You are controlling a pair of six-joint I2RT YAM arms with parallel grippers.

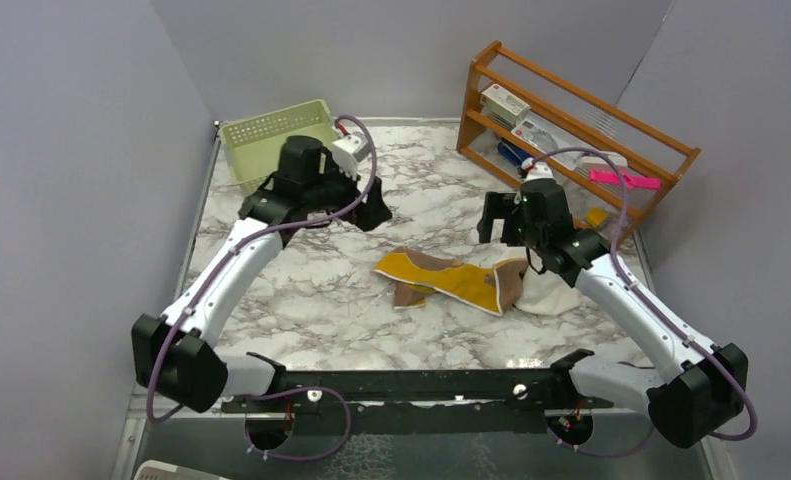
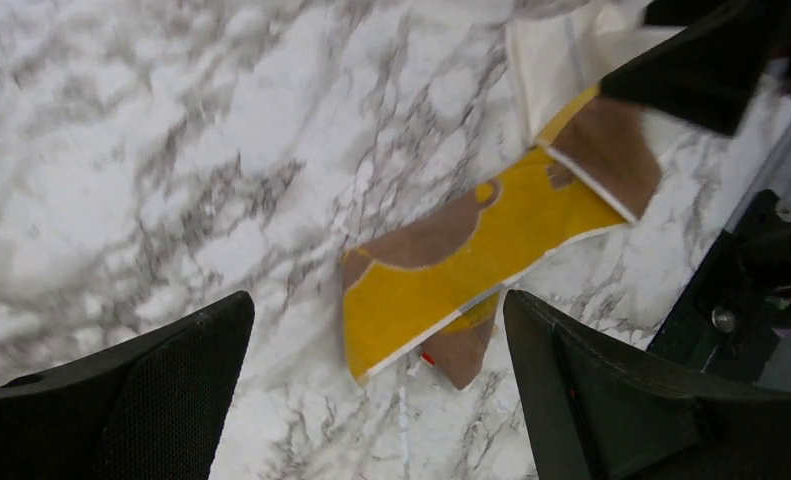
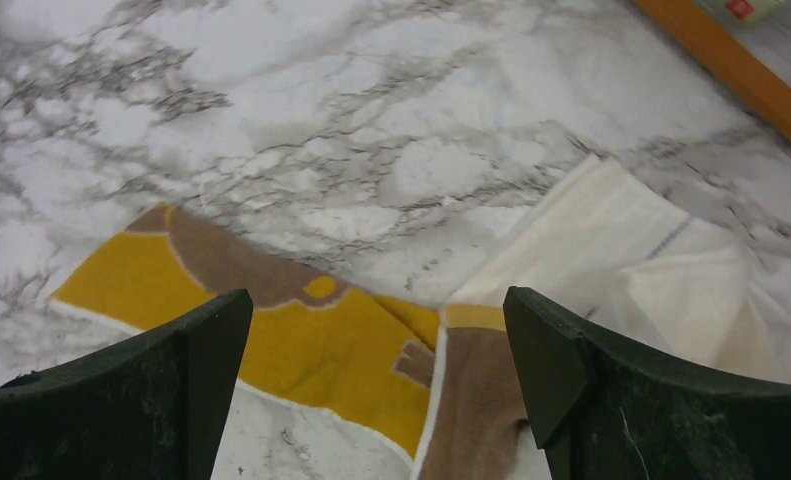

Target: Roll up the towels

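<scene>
A yellow-and-brown towel [image 1: 436,275] lies crumpled and partly folded at the middle of the marble table, its right end overlapping a white towel [image 1: 551,295]. The left wrist view shows the same yellow towel [image 2: 441,280] below my open left gripper [image 1: 369,205], which hangs above and left of it with nothing between its fingers. My right gripper [image 1: 499,215] is open above the towels' right side; in the right wrist view the white towel [image 3: 611,240] lies beside the yellow one, both beneath it, with nothing held.
A green plastic basket [image 1: 251,140] stands at the back left, partly behind the left arm. A wooden rack [image 1: 591,105] with boxes and a pink item [image 1: 631,180] stands at the back right. The back middle and front left of the table are clear.
</scene>
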